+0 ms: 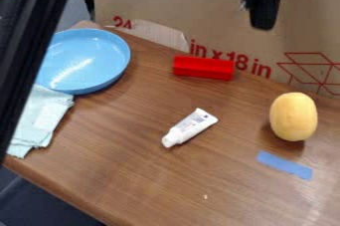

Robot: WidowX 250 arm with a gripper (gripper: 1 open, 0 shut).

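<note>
The black gripper is at the top of the camera view, raised in front of the cardboard backdrop, above and to the right of a red block, and blurred. Its fingers look close together, with nothing visible held. The red block lies on the wooden table near the cardboard. A white tube lies in the middle, a yellow oval object stands to the right, and a blue plate is at the left, partly behind the dark arm.
A pale cloth lies at the left edge of the table. A strip of blue tape is at the right. Cardboard closes off the back. The front of the table is clear.
</note>
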